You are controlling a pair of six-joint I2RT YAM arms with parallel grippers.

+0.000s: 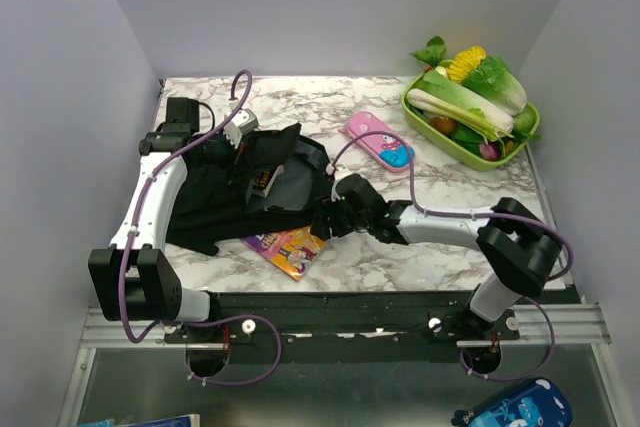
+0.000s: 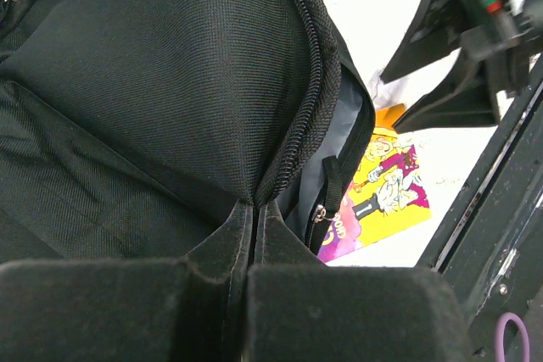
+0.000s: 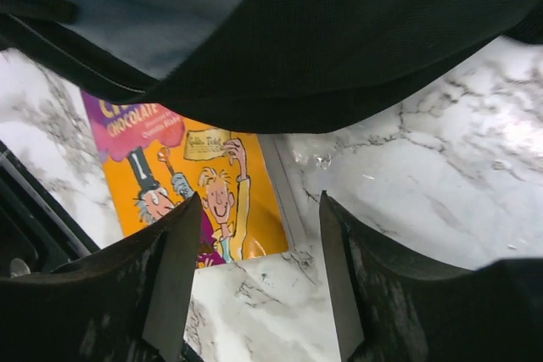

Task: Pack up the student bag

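Note:
The black bag (image 1: 225, 202) lies on its side on the left of the marble table, its mouth facing right and a book (image 1: 265, 181) inside. My left gripper is shut on the zipped rim of the bag, whose cloth gathers at the fingertips. A yellow and purple book (image 1: 288, 250) lies flat in front of the bag, one end tucked under the bag's lower edge. Over that book's right end my right gripper stands open, nothing between its fingers. A pink pencil case (image 1: 378, 139) rests to the right of the bag.
A green basket (image 1: 463, 153) of vegetables occupies the back right corner. Beyond the table's front edge lie a blue case (image 1: 520, 409) and, at the lower left, part of another book (image 1: 165, 422). The table's front right is bare apart from my right arm.

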